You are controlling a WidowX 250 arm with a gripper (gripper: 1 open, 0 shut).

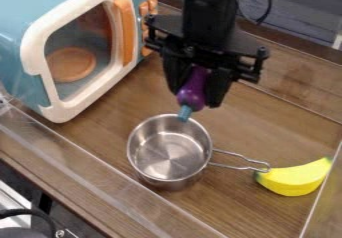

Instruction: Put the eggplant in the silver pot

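Held up off the table is the purple eggplant (194, 89), its teal stem end pointing down. My gripper (203, 90) is shut on it, the dark fingers on either side. The stem tip hangs over the far rim of the silver pot (167, 154), overlapping that rim in the picture. How high it is above the pot I cannot tell. Inside the pot there is nothing, and its wire handle reaches to the right.
A yellow banana (294, 177) lies just right of the pot's handle. At the upper left stands a blue and white toy microwave (40, 57), its door shut. Bare wooden table surrounds the pot's far and right sides.
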